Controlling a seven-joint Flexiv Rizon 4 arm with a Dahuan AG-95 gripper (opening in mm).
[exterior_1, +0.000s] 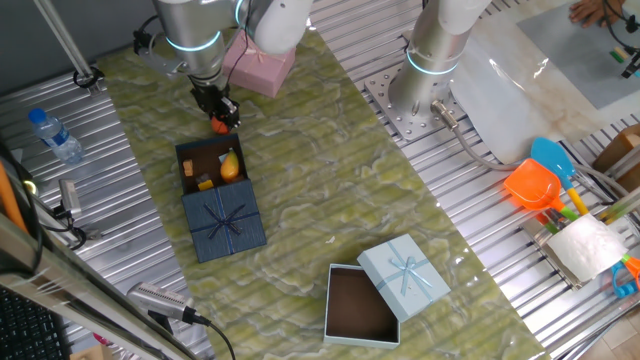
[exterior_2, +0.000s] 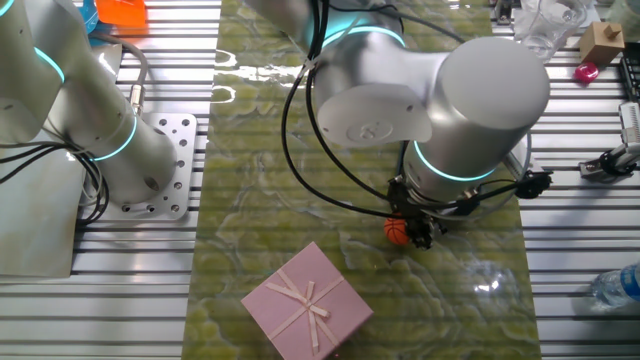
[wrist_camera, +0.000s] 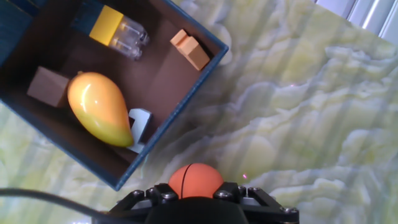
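A small orange-red ball with black lines sits between the fingers of my gripper, which is shut on it. In exterior view 1 the gripper hangs just beyond the far edge of the dark blue box. The ball is outside that box. Inside lie a yellow-green mango, a yellow-and-clear piece, a wooden piece, a brown block and a pale piece. The bow-tied lid covers the box's near part.
The pink box, its ribbon on top, stands near the arm. A light blue box is open and empty, its lid leaning on one side. Bare green cloth lies between. My own arm's base stands to the right.
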